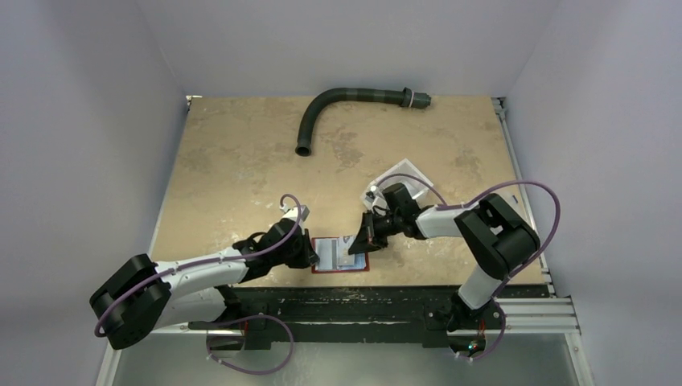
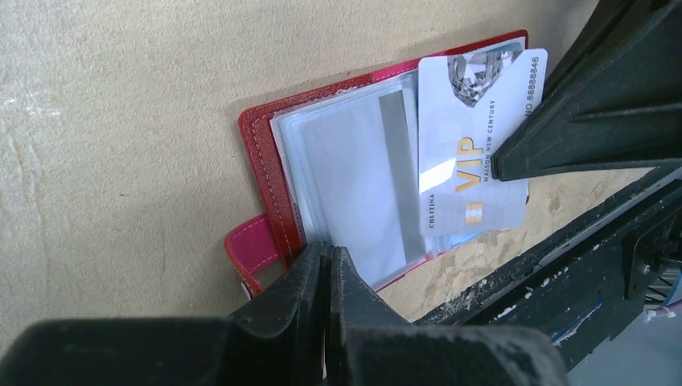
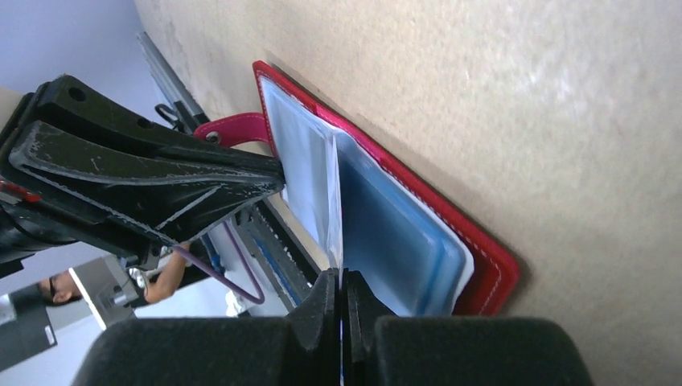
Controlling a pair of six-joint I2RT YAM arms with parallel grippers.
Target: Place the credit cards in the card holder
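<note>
The red-edged card holder [image 1: 342,271] lies open at the front middle of the table, with clear plastic sleeves [image 2: 346,177] inside. My left gripper is shut at the holder's left side, on the sleeve edge. Over the right half of the sleeves is a white VIP card [image 2: 466,181], gripped by my right gripper [image 1: 351,251]. From the right wrist, that card [image 3: 334,213] shows edge-on between the right fingertips, standing against the blue sleeves [image 3: 394,233]. Whether its lower edge is inside a sleeve cannot be told.
A white tray [image 1: 426,171] stands behind the right forearm. A dark green hose [image 1: 354,95] lies at the back. The table's front edge [image 2: 555,265] runs close to the holder, while the left table area is clear.
</note>
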